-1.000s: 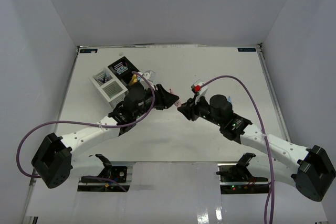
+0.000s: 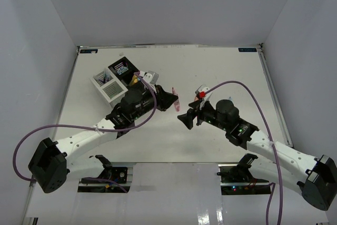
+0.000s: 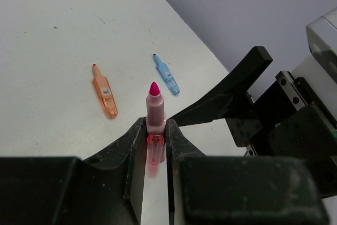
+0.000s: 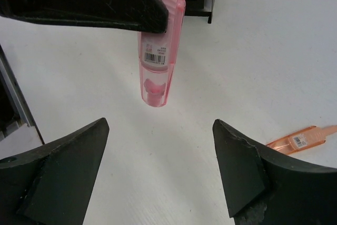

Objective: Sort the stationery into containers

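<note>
A pink marker-like bottle is upright in my left gripper, which is shut on it; in the right wrist view the bottle hangs beyond my right gripper. That gripper stands open and empty, apart from the bottle. An orange bottle and a blue one lie on the table. At the back left of the top view sit a white compartment container and a black one, both with items inside.
The white table has free room at the back right and the front middle. Side walls border it left and right, with both arms reaching in from the front.
My right gripper has opened off the pink bottle and moved slightly back toward the front right. My left gripper still holds the bottle, nearly in the same place.
</note>
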